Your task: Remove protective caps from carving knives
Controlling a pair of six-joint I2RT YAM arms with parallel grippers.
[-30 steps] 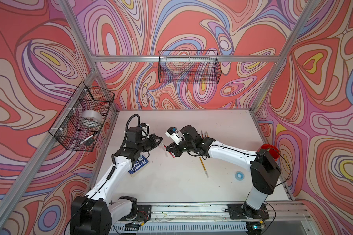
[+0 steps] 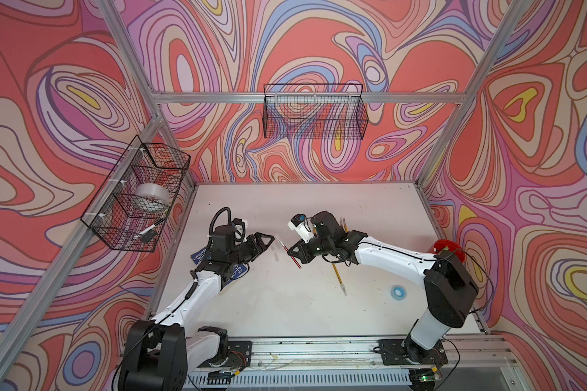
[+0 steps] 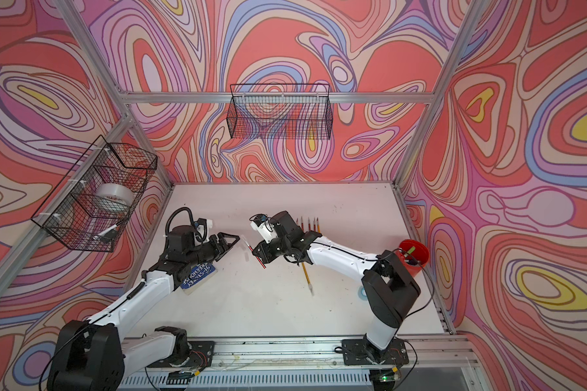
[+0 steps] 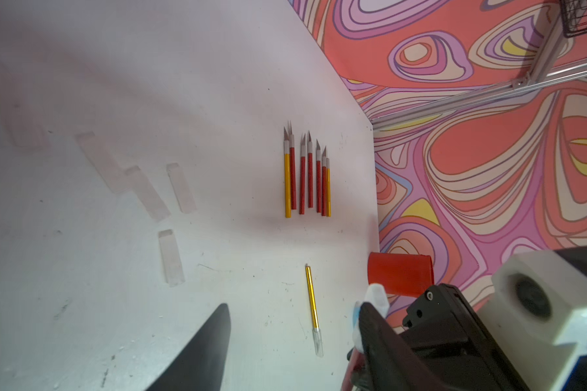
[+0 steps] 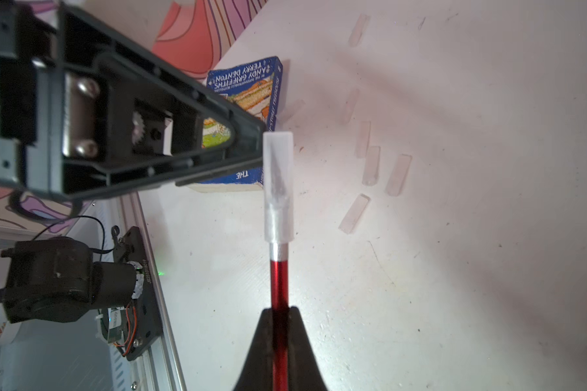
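My right gripper is shut on a red knife (image 5: 279, 280), whose clear cap (image 5: 278, 182) is on its upper end. My left gripper (image 2: 264, 241) stands open just to the left of the cap, close by it in both top views. Several red and yellow knives (image 4: 302, 176) with bare blades lie in a row toward the back right. A yellow knife (image 4: 311, 299) with a clear cap lies apart from them. Several loose clear caps (image 5: 399, 174) lie on the white table.
A book (image 5: 241, 91) lies at the left under my left arm. A red cup (image 3: 416, 247) and a blue tape ring (image 2: 398, 292) are at the right. Wire baskets (image 2: 315, 114) hang on the frame. The front middle of the table is clear.
Since about a second ago my left gripper has moved down, and my right gripper has moved slightly right with the knife in it.
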